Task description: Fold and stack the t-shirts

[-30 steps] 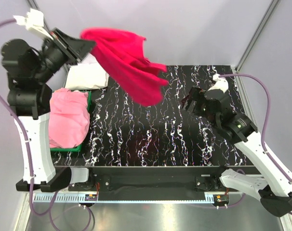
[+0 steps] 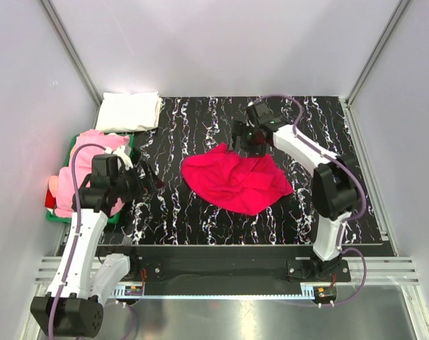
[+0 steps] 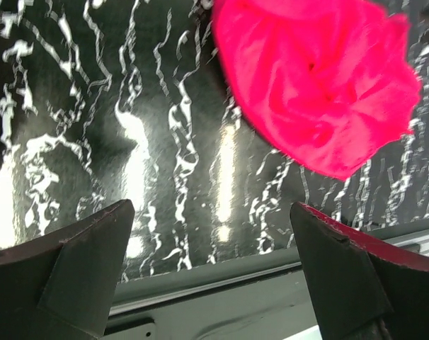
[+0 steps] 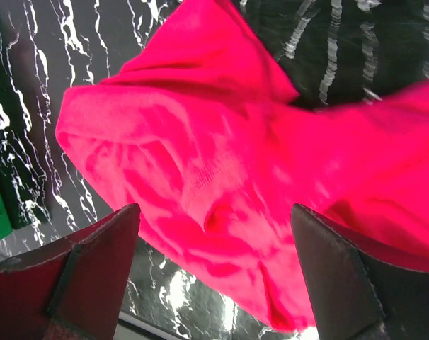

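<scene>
A bright red t-shirt [image 2: 236, 180] lies crumpled in the middle of the dark marbled table, its sleeves and hem not distinguishable. Over its far edge is my right gripper [image 2: 237, 134], open; red cloth [image 4: 200, 163] fills much of the right wrist view below the spread fingers, with none seen gripped. My left gripper [image 2: 154, 180] is open left of the shirt, with bare table between its fingers in the left wrist view and the red cloth [image 3: 313, 85] lying farther off. A white folded cloth [image 2: 129, 112] rests at the back left corner.
A green bin [image 2: 112, 219] at the left holds pink cloth [image 2: 101, 139] and some red cloth, partly hidden behind my left arm. Bare table lies around the shirt. Walls close in the left, back and right sides.
The red shirt, earlier hanging in the air from my left gripper, now lies on the table. The left arm has lowered; the right gripper has moved left and back, over the shirt's far edge.
</scene>
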